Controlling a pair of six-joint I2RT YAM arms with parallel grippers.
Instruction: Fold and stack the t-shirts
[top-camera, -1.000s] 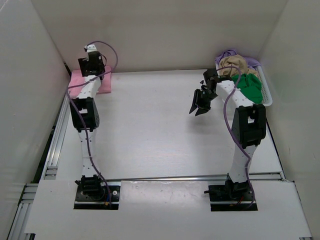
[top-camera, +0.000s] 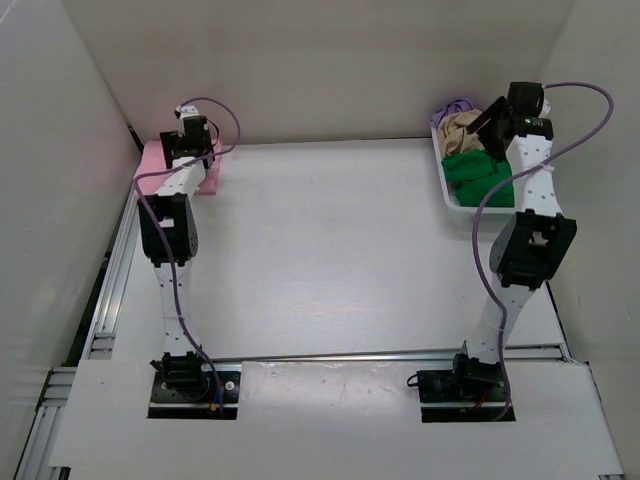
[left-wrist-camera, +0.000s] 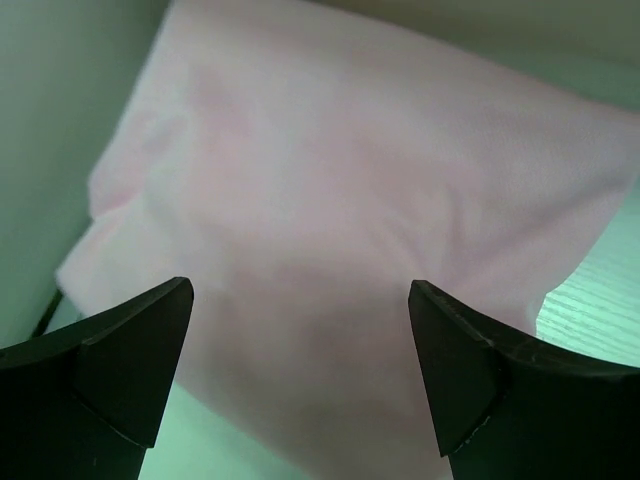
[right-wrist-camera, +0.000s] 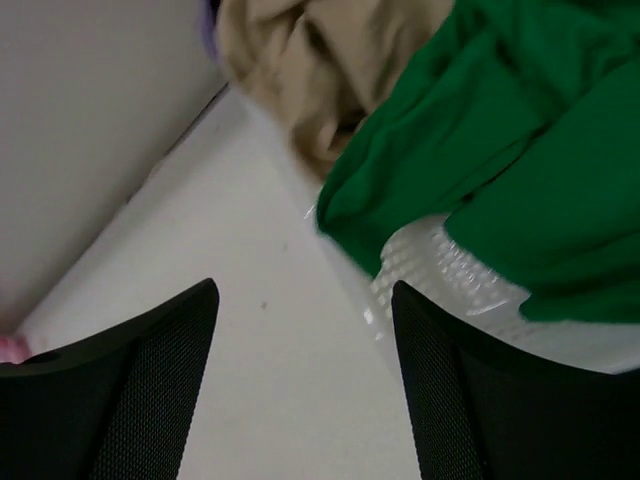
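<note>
A pink t-shirt (top-camera: 152, 172), folded into a flat block, lies in the far left corner of the table. My left gripper is over it, fingers apart, with the pink cloth (left-wrist-camera: 310, 210) seen beyond its fingers and nothing clearly held. At the far right, a white basket (top-camera: 441, 180) holds crumpled shirts: a green one (top-camera: 478, 178), a tan one (top-camera: 457, 132) and a purple one (top-camera: 453, 107). My right gripper hangs open above the basket's left side, empty; its fingers partly hide the tan shirt in the top view.
Between the pink shirt and the basket the white table (top-camera: 320, 230) is bare. A wall (top-camera: 320, 70) closes the back, and side walls rise close to the shirt on the left and the basket on the right.
My right arm has swung from the bare table, left of the basket, to above the basket. The left gripper has shifted slightly over the pink shirt, which stays in its corner.
</note>
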